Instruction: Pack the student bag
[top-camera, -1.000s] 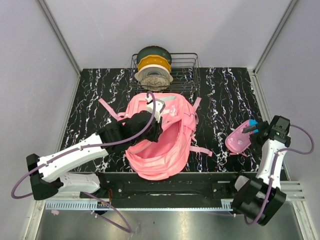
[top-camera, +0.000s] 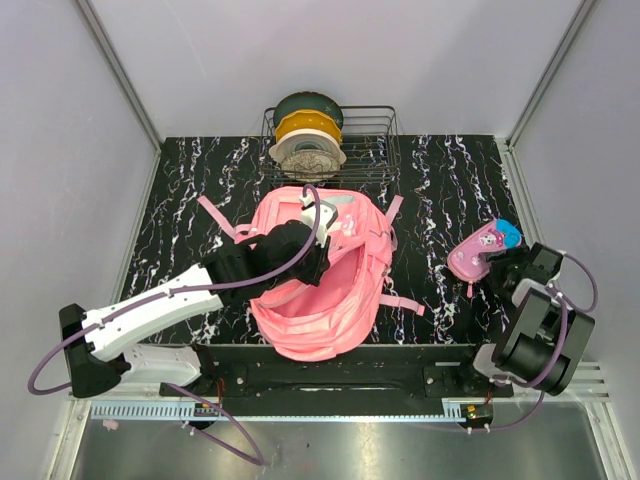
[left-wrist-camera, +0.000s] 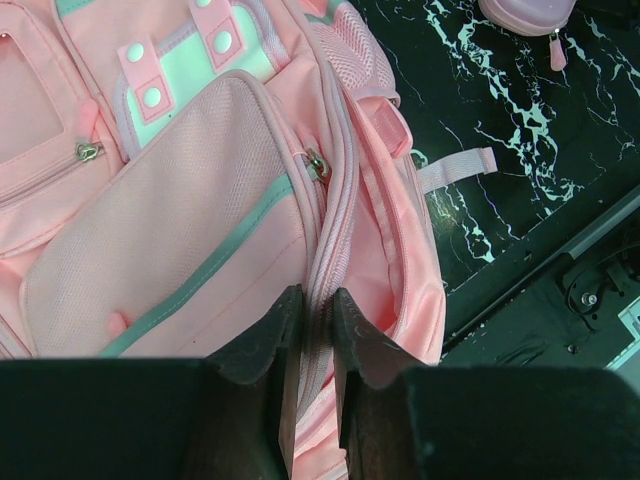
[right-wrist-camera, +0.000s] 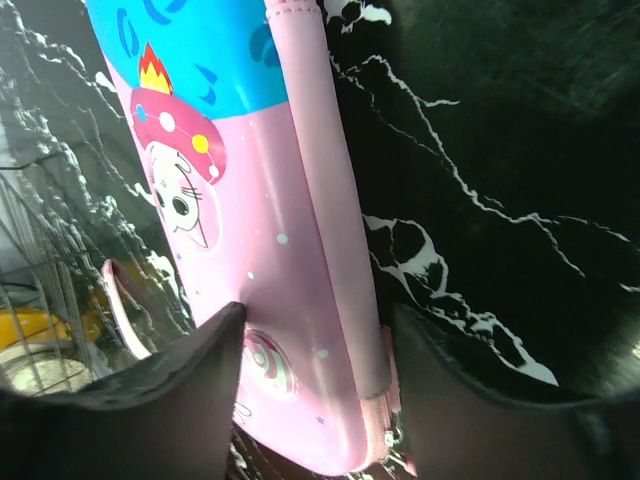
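The pink backpack (top-camera: 330, 320) lies open in the middle of the black marble counter. My left gripper is shut on its zippered opening edge, holding the mouth apart. At the right of the counter, a pink pencil case (right-wrist-camera: 260, 220) with a blue end and cartoon print lies in the right wrist view. My right gripper is low over it, with a finger at either side of the case's lower part, part open; whether the fingers grip it is unclear.
A wire rack (top-camera: 370, 152) with plates and bowls stands at the back behind the bag. Bare counter (top-camera: 450, 180) lies between the rack, bag and pencil case. The counter's front edge runs below the bag.
My right gripper has come down and round over the pencil case, whose blue end now sits further back. The left arm has shifted very slightly; the bag is much the same.
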